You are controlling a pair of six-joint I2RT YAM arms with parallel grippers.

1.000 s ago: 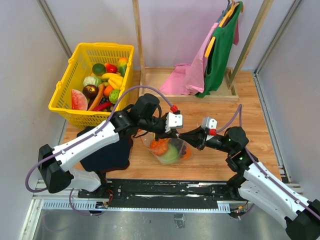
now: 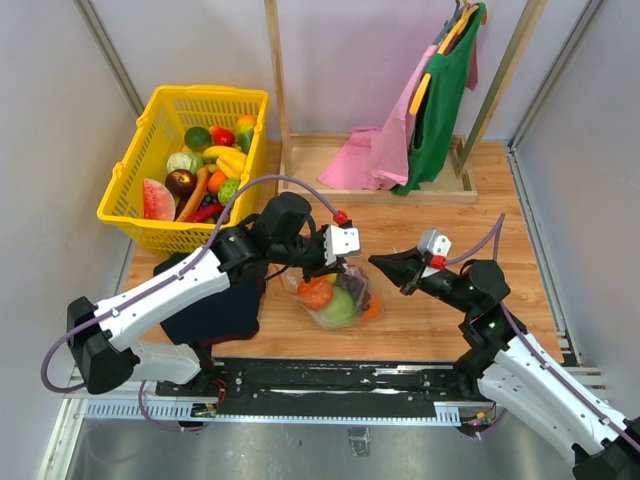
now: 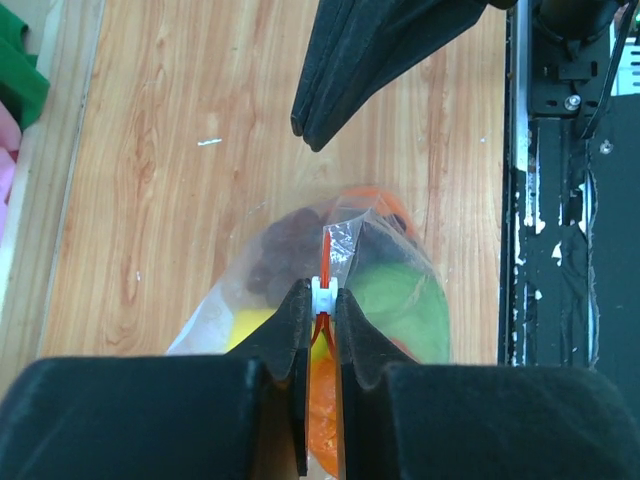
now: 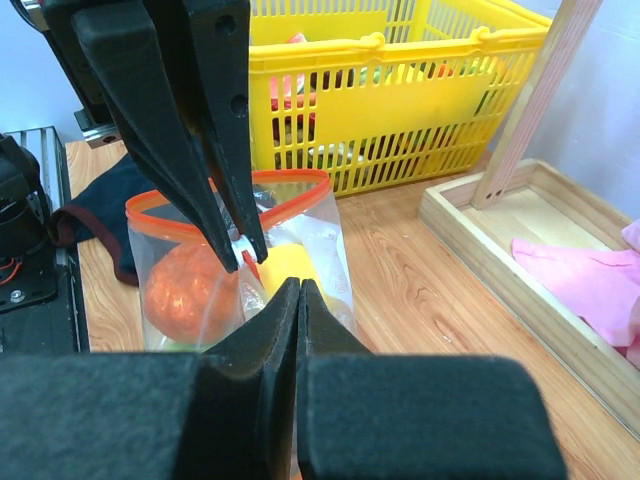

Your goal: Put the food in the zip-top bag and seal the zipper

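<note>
A clear zip top bag [image 2: 335, 314] with an orange rim [image 4: 295, 206] stands on the table, its mouth still parted in the right wrist view. Orange food [image 4: 188, 290], yellow food [image 4: 288, 265] and green food [image 3: 405, 308] show inside. My left gripper is shut on the white zipper slider [image 3: 324, 298]. A short orange zipper tab end [image 3: 326, 255] sticks out past that slider, free. My right gripper is shut with nothing between its fingers, off to the right of the bag and apart from the tab end.
At the back left stands a yellow basket [image 2: 118, 212] full of food. Dark cloth [image 2: 212, 318] lies left of the bag. A wooden rack base [image 2: 325, 197] with pink and green clothes occupies the back. Bare table [image 2: 430, 335] surrounds the bag's right side.
The right gripper has drawn away from the slider to the right, its fingers closed and empty. The left gripper has shifted slightly left, still on the slider.
</note>
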